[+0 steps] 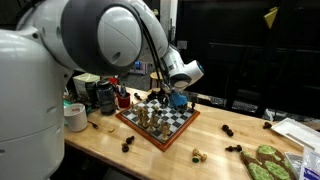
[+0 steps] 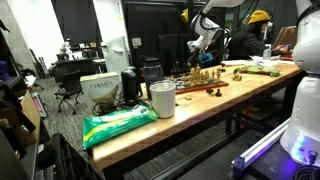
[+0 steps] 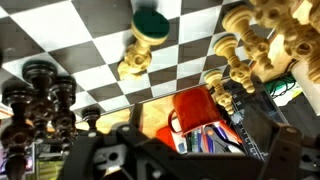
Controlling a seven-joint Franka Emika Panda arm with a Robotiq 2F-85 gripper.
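Note:
A chessboard with light and dark pieces lies on the wooden table. Above its far side hangs my gripper. In the wrist view my gripper is open, with dark fingers at the lower edge and nothing held between them. A pale piece with a green top stands alone on the board. More pale pieces crowd the right, and dark pieces stand at the left. Past the board's edge a red mug shows near the gap between the fingers.
A white mug and dark jars stand at the left. Small loose pieces lie in front and right of the board. Farther right are a green-topped board and a white tray. A green bag lies near the table end.

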